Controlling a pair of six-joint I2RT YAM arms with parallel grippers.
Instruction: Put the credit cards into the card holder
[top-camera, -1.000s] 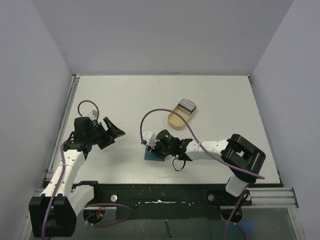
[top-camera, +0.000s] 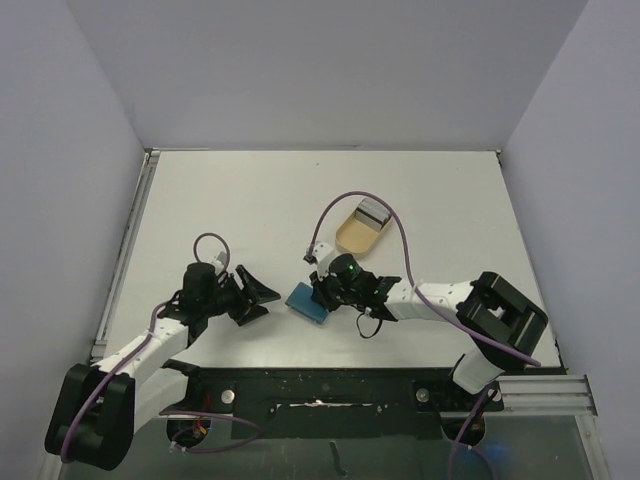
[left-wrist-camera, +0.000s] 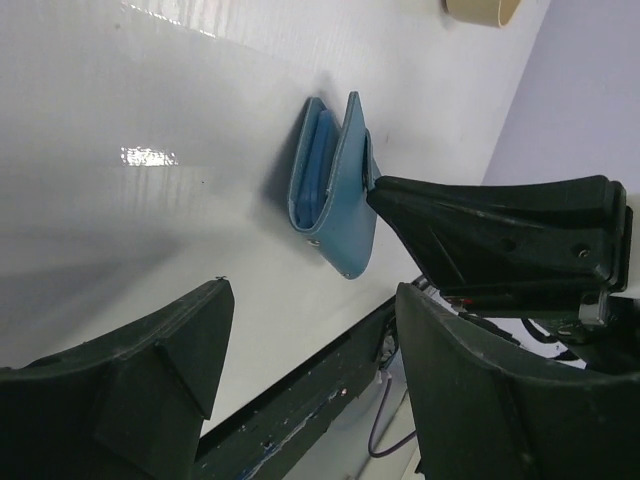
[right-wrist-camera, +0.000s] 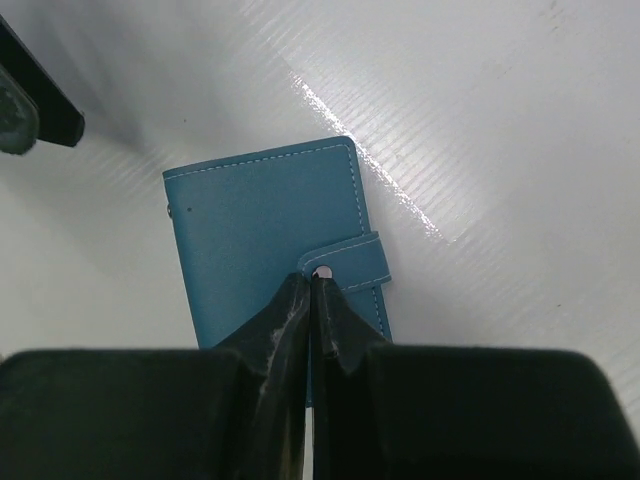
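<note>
My right gripper holds the blue card holder (top-camera: 304, 303) up off the table near its front middle, the holder's open side and inner sleeves visible in the left wrist view (left-wrist-camera: 340, 222). My right gripper is shut at its snap-strap side, fingertips pinching the strap. My left gripper stands part open to the holder's left, nothing between its fingers. At the back right, a tan tray (top-camera: 353, 240) holds a stack of silver-grey items, likely cards (top-camera: 371, 214).
The white table (top-camera: 230, 190) is otherwise clear at the back and left. Grey walls bound it on the sides and back, and a dark bar runs along the front edge.
My left gripper has moved right and toward the front, closer to the holder. My right gripper has shifted right, and the holder looks turned.
</note>
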